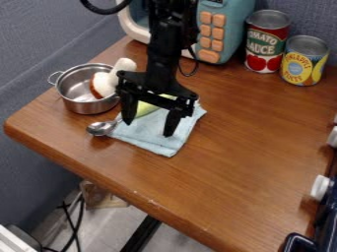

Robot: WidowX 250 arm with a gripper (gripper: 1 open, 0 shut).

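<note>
My black gripper (150,116) is lowered over a folded light-blue cloth (164,140) on the wooden table. A pale yellow-green object (153,104) lies on the cloth, partly hidden by the gripper; whether the fingers hold it cannot be told. A metal spoon (101,128) lies at the cloth's left edge. A steel pot (78,99) stands to the left, with white objects (122,68) in and beside it.
A tomato sauce can (266,43), a yellow can (304,66) and a teal toy appliance (223,30) stand at the back. A dark appliance with white knobs (318,188) is at the right edge. The table's middle right is clear.
</note>
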